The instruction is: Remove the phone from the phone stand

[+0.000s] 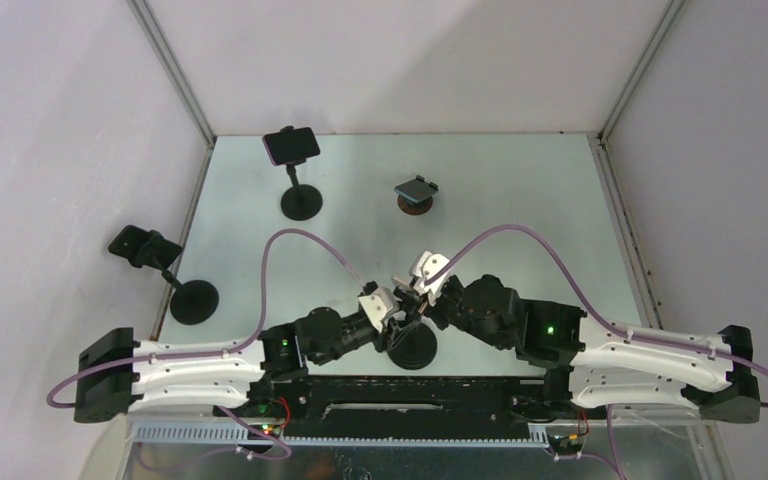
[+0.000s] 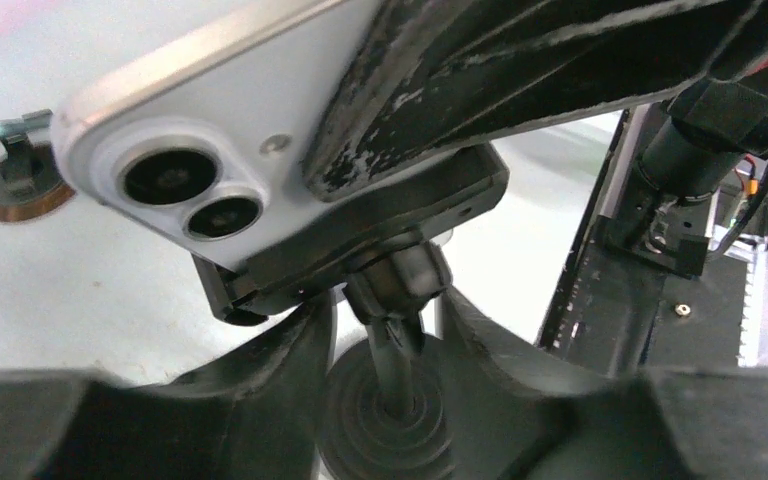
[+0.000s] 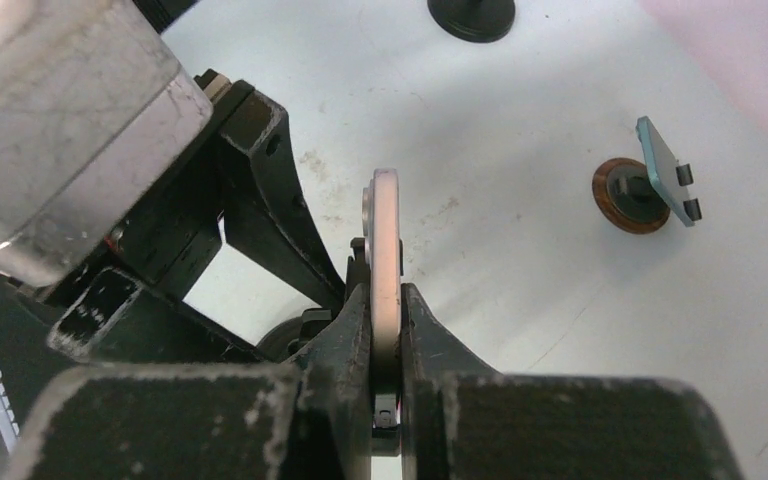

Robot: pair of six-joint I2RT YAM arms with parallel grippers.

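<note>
A white phone [image 2: 230, 110] with two camera lenses is seen from behind in the left wrist view and edge-on in the right wrist view. My right gripper is shut on it, a finger on each face. The black stand's clamp [image 2: 380, 225] lies against the phone's back; how tightly it grips is hidden. Below, the stand's neck [image 2: 392, 365] runs down between the fingers of my left gripper, which is open with small gaps at the neck's sides. In the top view the round base [image 1: 413, 349] shows beneath both grippers.
Two more stands with dark phones [image 1: 291, 146] [image 1: 145, 246] stand at the left. A small stand with a flat teal-edged plate [image 1: 417, 190] sits at the back middle. The table's right side [image 1: 550, 220] is clear.
</note>
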